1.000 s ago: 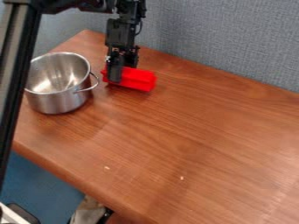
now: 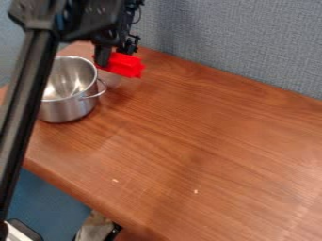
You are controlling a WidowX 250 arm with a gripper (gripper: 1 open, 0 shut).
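Observation:
A red object (image 2: 126, 65), block-like, is up at the back left just behind the steel pot (image 2: 70, 99), raised compared with where it lay. My black gripper (image 2: 105, 56) is at its left end, above and behind the pot's rim, and appears to hold it; the fingertips are partly hidden and blurred against the dark arm.
The wooden table (image 2: 214, 151) is clear across the middle and right. A grey padded wall (image 2: 233, 47) runs along the back. The table's left edge drops to a blue floor, with some clutter at the bottom.
The gripper and red object have moved up and to the left, toward the back of the pot. The arm reaches higher in view. The pot stays in place.

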